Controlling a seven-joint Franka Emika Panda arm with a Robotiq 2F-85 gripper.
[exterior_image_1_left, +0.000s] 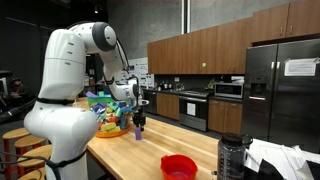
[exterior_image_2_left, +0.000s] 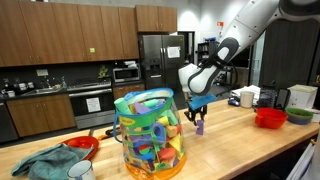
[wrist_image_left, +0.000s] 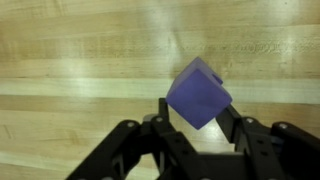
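A purple block (exterior_image_1_left: 138, 136) stands on the wooden table near the far end. It also shows in exterior view 2, where the block (exterior_image_2_left: 200, 128) sits under the arm's hand. My gripper (exterior_image_1_left: 140, 126) is low over the table, right at the block's top. Seen from the wrist, the purple block (wrist_image_left: 197, 93) is turned cornerwise, with its near end between the two black fingertips of my gripper. The fingers are spread about as wide as the block. Whether they touch its sides cannot be made out.
A red bowl (exterior_image_1_left: 179, 167) and a black canister (exterior_image_1_left: 231, 157) are on the near part of the table. A large orange-rimmed basket of colorful items (exterior_image_2_left: 150, 135) stands near the arm. Bare wood surrounds the block.
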